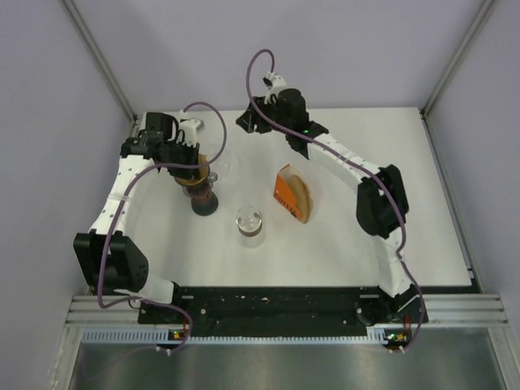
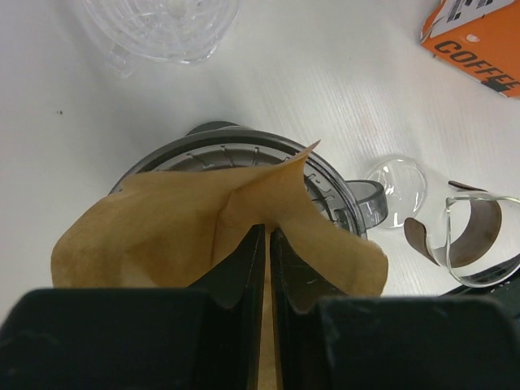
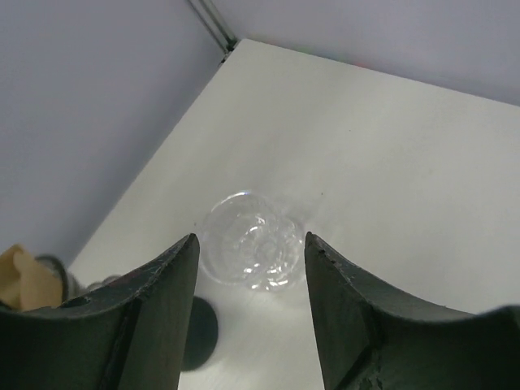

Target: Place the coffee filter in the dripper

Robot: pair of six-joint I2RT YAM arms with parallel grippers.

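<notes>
In the left wrist view, my left gripper is shut on the tan paper coffee filter, which lies over the dark dripper with part of the ribbed interior showing behind it. In the top view, the dripper's stand is under my left gripper. My right gripper is open, raised toward the back middle of the table, with nothing between its fingers.
A clear plastic piece lies to the right of the dripper. A glass carafe stands at the front middle. An orange coffee box is right of centre. The table's right side is clear.
</notes>
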